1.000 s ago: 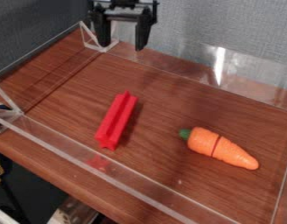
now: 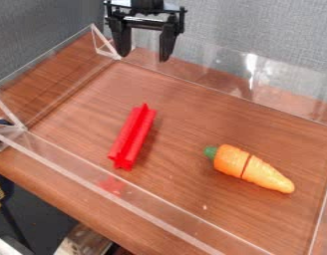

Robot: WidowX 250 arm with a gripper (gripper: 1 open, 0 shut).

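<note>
My black gripper (image 2: 144,45) hangs at the top centre of the view, its two fingers spread wide apart with nothing between them, above the back part of the wooden surface. Below it, left of centre, a red bar (image 2: 133,137) lies lengthwise on the wood. To the right and nearer the front lies an orange toy carrot (image 2: 253,169) with a green tip pointing left.
Clear plastic walls (image 2: 246,72) edge the wooden surface (image 2: 186,110) at back, front and sides. The middle and far left of the surface are bare. Some hardware sits outside at the lower left.
</note>
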